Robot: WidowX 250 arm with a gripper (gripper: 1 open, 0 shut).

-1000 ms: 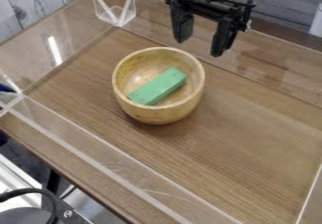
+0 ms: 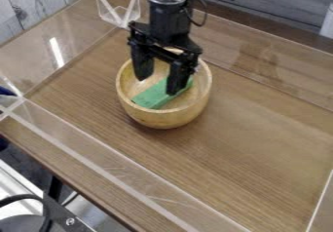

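A round wooden bowl (image 2: 163, 115) sits on the wooden table, with a green oblong block (image 2: 155, 96) lying inside it. My black gripper (image 2: 162, 60) is over the bowl, open, its two fingers reaching down at either side above the block. The fingertips partly cover the bowl's rear, and I cannot tell whether they touch anything.
A clear plastic object (image 2: 119, 10) stands at the back left. A cable curves along the lower left edge. The wooden table (image 2: 240, 168) is clear to the right and in front.
My gripper has come down and toward the front-left, from high at the back right to over the bowl. The bowl and block look unmoved.
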